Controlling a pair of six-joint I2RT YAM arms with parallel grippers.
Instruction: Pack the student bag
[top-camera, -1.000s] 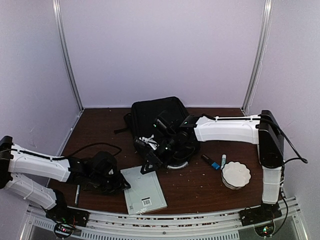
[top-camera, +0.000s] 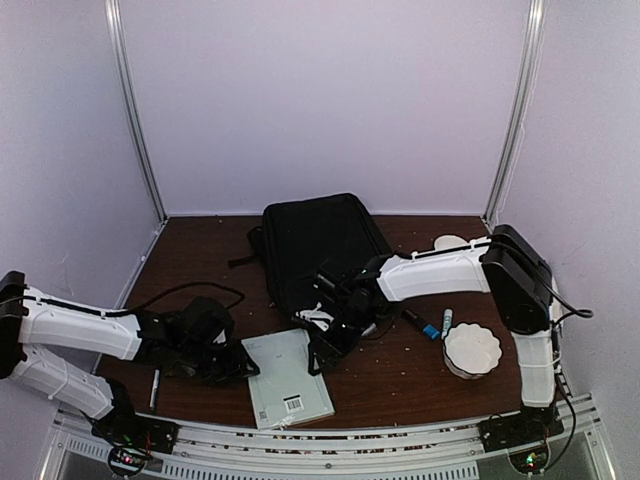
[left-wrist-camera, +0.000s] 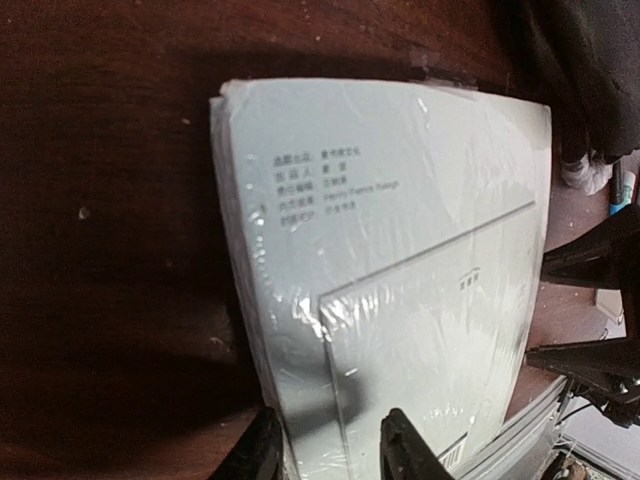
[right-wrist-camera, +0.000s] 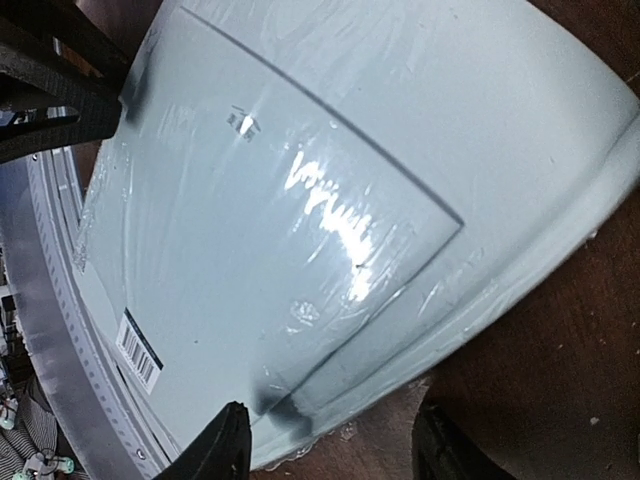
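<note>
A pale book (top-camera: 290, 385) in clear wrap lies flat on the table, its barcode toward the front edge. At its left long edge is my left gripper (top-camera: 252, 370); in the left wrist view its fingers are parted, one on each side of that edge. My right gripper (top-camera: 316, 362) stands over the book's right edge, fingers also parted, with the edge showing between them in the right wrist view. Neither is closed on the book; whether the fingertips touch it I cannot tell. The black bag (top-camera: 322, 235) lies behind, partly covered by my right arm.
To the right are a dark marker with a blue end (top-camera: 421, 325), a light marker (top-camera: 447, 322) and a white scalloped container (top-camera: 472, 350). A thin pen (top-camera: 155, 390) lies at the far left. Metal rail (top-camera: 400, 440) runs along the front edge.
My right gripper has come from near the bag forward to the book's right edge. The left arm shifted only slightly, and the book stays in place.
</note>
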